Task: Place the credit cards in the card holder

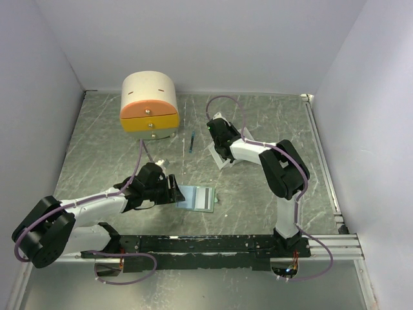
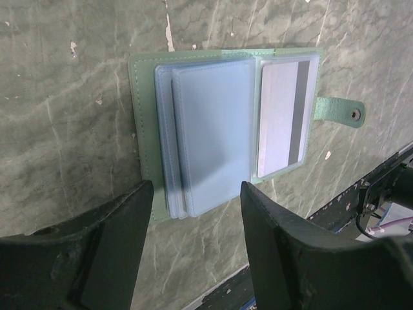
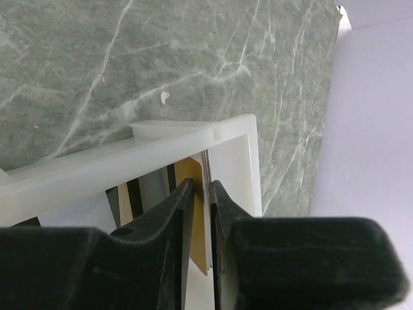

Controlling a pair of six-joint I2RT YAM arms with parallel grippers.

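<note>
The card holder lies unfolded on the table, green with pale clear pockets [image 2: 216, 129]; a white card with a dark stripe [image 2: 279, 110] shows in its right side. Over the holder's left edge, my left gripper stands part open, nothing held between its fingers. In the right wrist view, several cards stand on edge in a white box [image 3: 242, 139]. My right gripper reaches into this box, part open, its fingers on either side of a gold card [image 3: 197, 242] and a thin pale edge beside it. Whether they touch the card is unclear.
A rounded cabinet with orange and yellow drawers [image 1: 150, 123] stands at the back left. A dark blue pen-like item [image 1: 191, 141] lies right of it. Table surface between the holder and the white box is clear.
</note>
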